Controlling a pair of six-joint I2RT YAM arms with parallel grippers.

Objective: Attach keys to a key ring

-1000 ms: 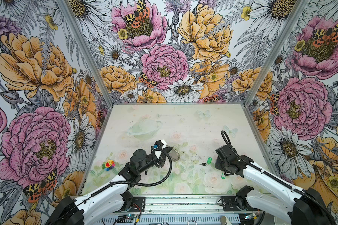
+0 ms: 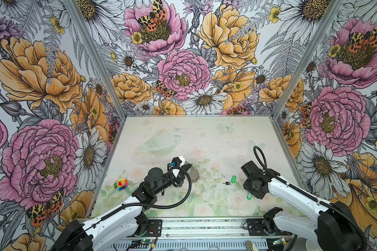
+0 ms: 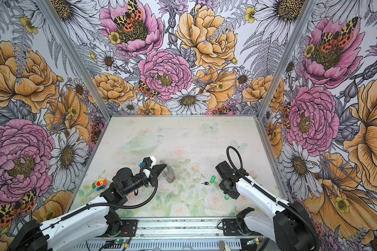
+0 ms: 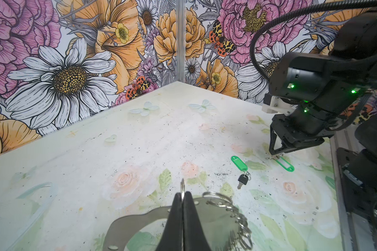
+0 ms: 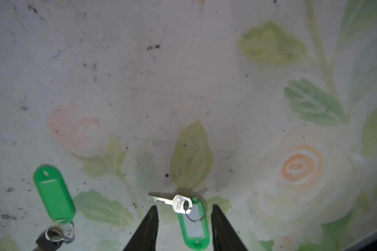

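Observation:
My left gripper is shut at a steel plate with a chain [image 4: 238, 226]; whether it grips part of it is unclear. My right gripper, fingers apart and empty, hangs over a silver key [image 5: 163, 200] whose ring [image 5: 201, 218] lies on a green tag [image 5: 195, 237]. To its left, a second green tag [image 5: 53, 194] is joined by a ring to a black-headed key [image 5: 46, 240].
A colourful flower-shaped toy [image 2: 121, 183] lies near the table's left edge. The back half of the floral-printed table [image 2: 201, 125] is clear, bounded by walls on three sides.
My right arm has shifted slightly over the silver key, its cable loop swinging. The left arm and the objects on the table look unchanged.

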